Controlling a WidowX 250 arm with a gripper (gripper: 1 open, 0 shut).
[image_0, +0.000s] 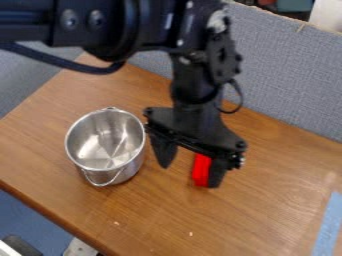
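Observation:
The black robot gripper (197, 153) hangs over the wooden table, open, its fingers straddling a red object (203, 171) that is mostly hidden beneath it. Only a small red part shows below the gripper body; whether the fingers touch it cannot be seen. A shiny steel pot (104, 145) with a wire handle stands to the left of the gripper.
The wooden table (267, 210) is bare to the front and right. A grey padded wall runs along the back, and a light blue strip (325, 225) lies at the right edge.

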